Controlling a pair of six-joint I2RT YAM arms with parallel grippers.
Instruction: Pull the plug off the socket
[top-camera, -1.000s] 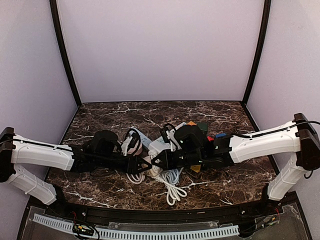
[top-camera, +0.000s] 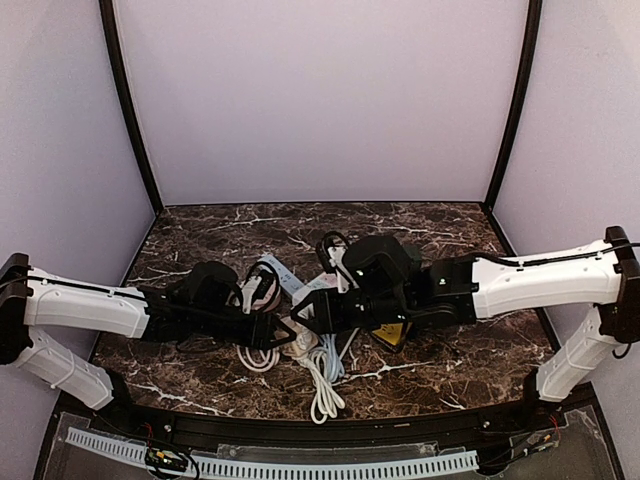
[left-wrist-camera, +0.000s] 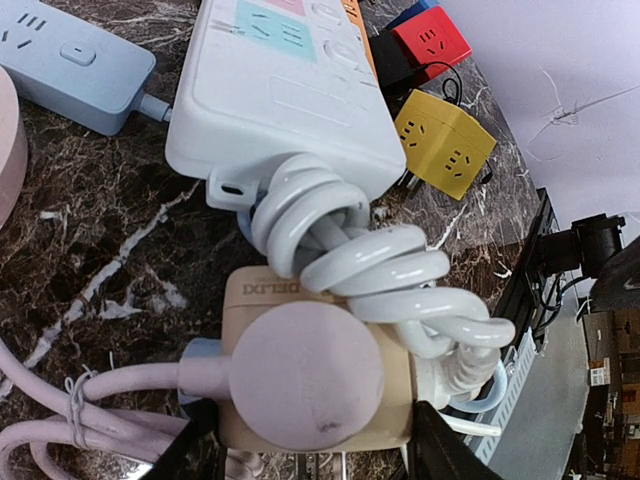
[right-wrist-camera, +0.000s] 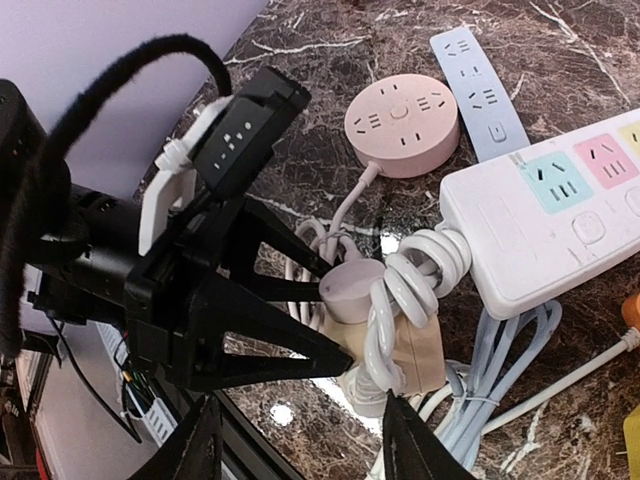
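Note:
A beige socket block with a round pale-pink plug seated on its face is clamped in my left gripper. The plug's pink cord runs off to the left. White coiled cable crosses the block's right side. In the right wrist view the left fingers flank the beige block, with the plug on its upper part and the coil lying against it. My right gripper stands open with nothing between its fingers, above and apart from the block. The top view mostly hides the plug.
A white power strip lies beside the block, joined to the coil. Further off are a round pink socket and a blue-grey strip. Yellow and red blocks sit at the right. Looped cables lie in front.
The right gripper has risen and come away from the block. The looped cables in front have shifted left, and the white strip appears to have shifted too. The left arm has barely moved.

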